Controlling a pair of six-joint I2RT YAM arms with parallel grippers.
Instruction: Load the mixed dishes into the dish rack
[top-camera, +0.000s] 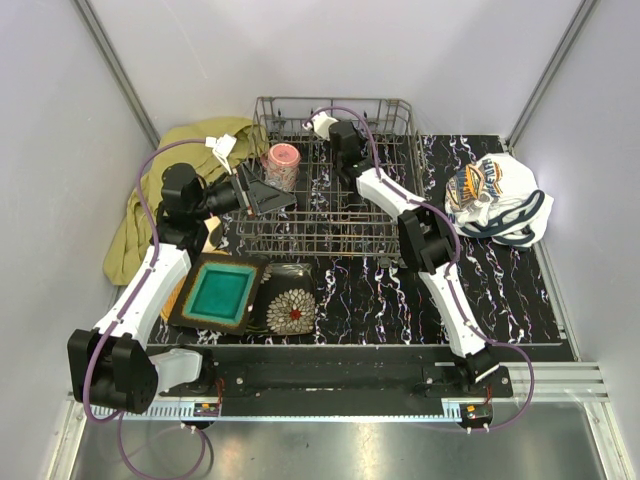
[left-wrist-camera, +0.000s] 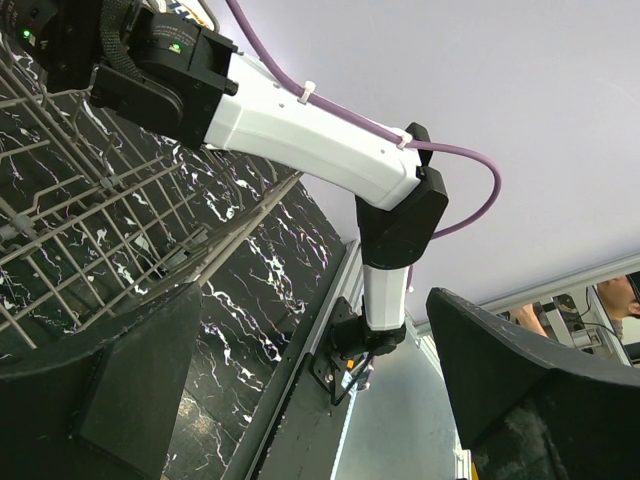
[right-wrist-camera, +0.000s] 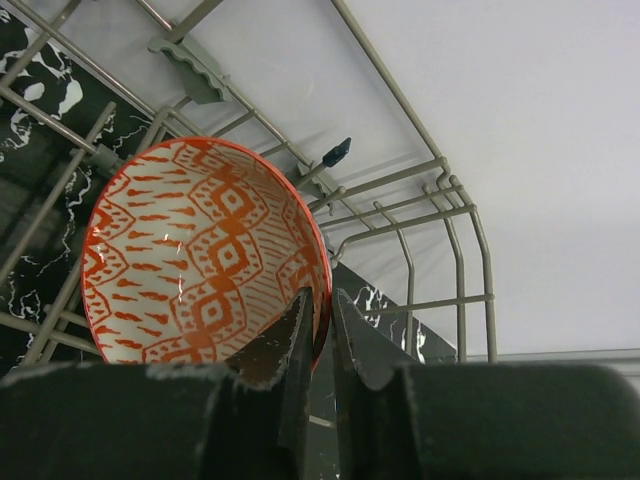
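Note:
In the right wrist view, a white bowl (right-wrist-camera: 200, 250) with an orange-red pattern stands tilted on its side among the rack's wires. My right gripper straddles its rim with a finger on each side; whether they press on it cannot be told. From above, the right arm hides most of that bowl. A pink patterned cup (top-camera: 284, 165) is in the wire dish rack (top-camera: 320, 245), at its left. Beside the cup, my left gripper (top-camera: 272, 196) is open and empty. A teal square plate (top-camera: 219, 294) and a dark flower-patterned plate (top-camera: 291, 311) lie in front of the rack.
Olive cloth (top-camera: 140, 225) lies on the left, and a white patterned cloth bundle (top-camera: 498, 198) on the right. The dark marbled surface (top-camera: 375, 305) is clear at front centre. Tall rack rails stand close around the right gripper.

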